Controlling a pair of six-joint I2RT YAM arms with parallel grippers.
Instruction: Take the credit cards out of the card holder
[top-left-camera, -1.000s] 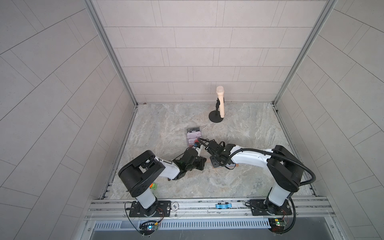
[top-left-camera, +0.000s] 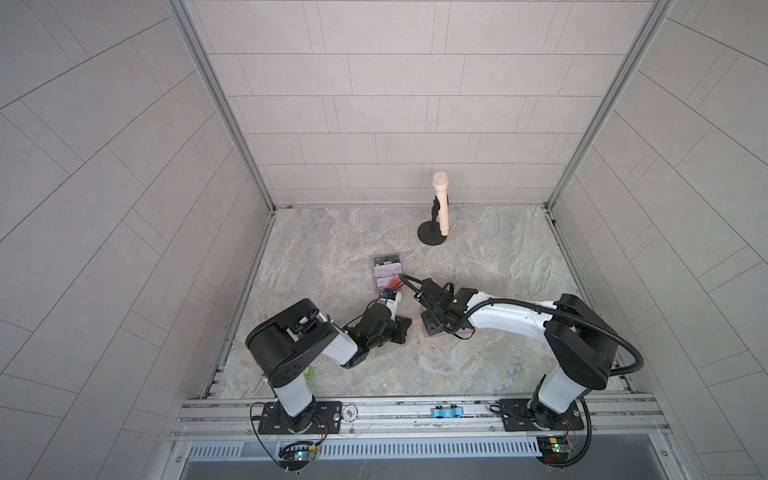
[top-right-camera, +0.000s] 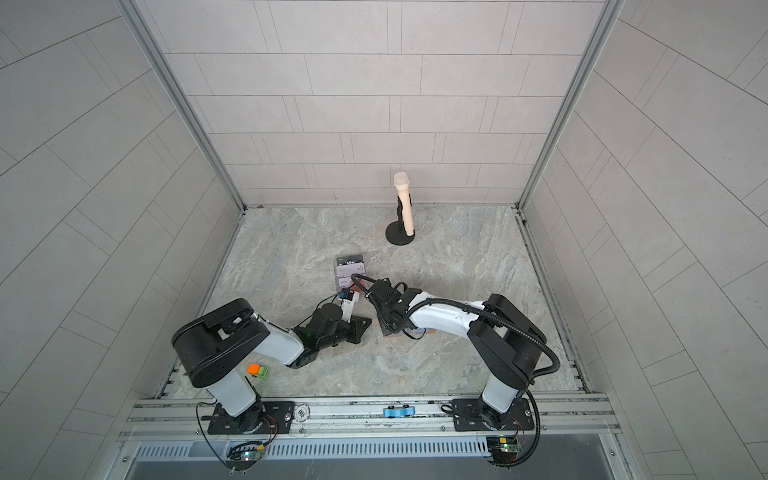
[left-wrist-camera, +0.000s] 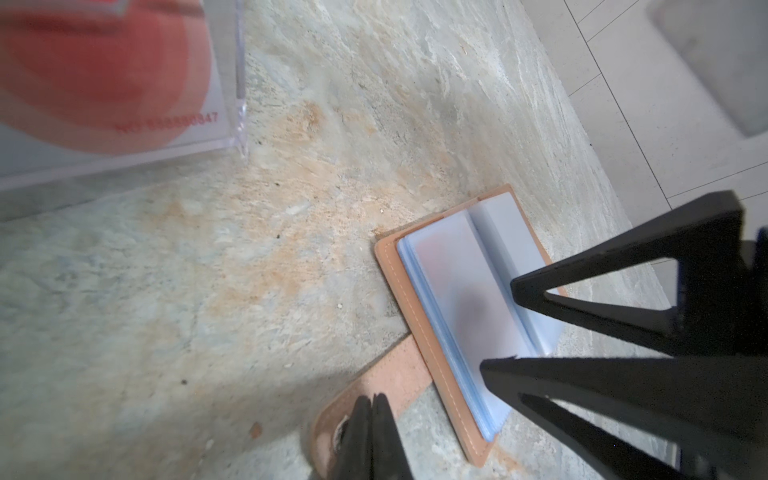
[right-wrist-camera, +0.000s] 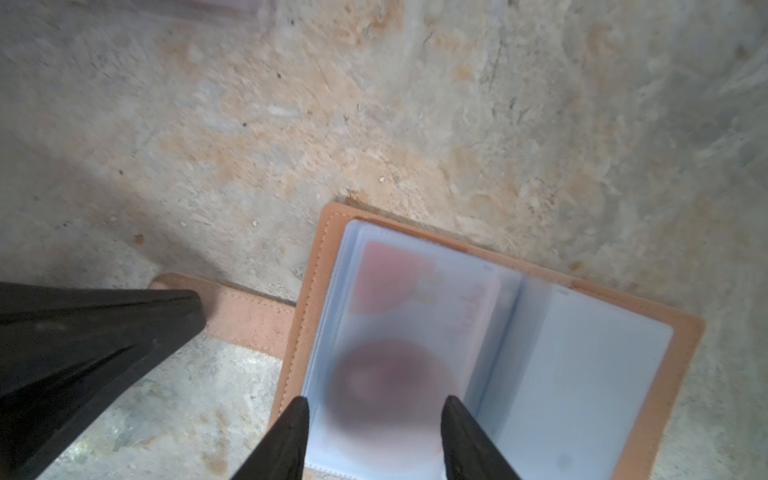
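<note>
The tan card holder (right-wrist-camera: 320, 240) lies open on the marble surface, clear sleeves showing pale cards (right-wrist-camera: 400, 320) inside and its strap (right-wrist-camera: 248, 316) sticking out to one side. My right gripper hangs over the left sleeve with its fingers apart and no card visibly between them. My left gripper is shut, low beside the strap, with nothing showing between its fingers. In the left wrist view the right gripper's black frame reaches across the holder. In both top views the arms mostly hide the holder.
A clear box (top-left-camera: 387, 268) with pink print lies behind the grippers. A cream microphone on a black stand (top-left-camera: 432, 236) stands at the back. A small green-and-orange object (top-right-camera: 257, 370) is by the left arm. The back and sides of the surface are mostly clear.
The left arm has shifted slightly toward the right and back from the holder's middle. The right arm has moved slightly, its elbow a little further right.
</note>
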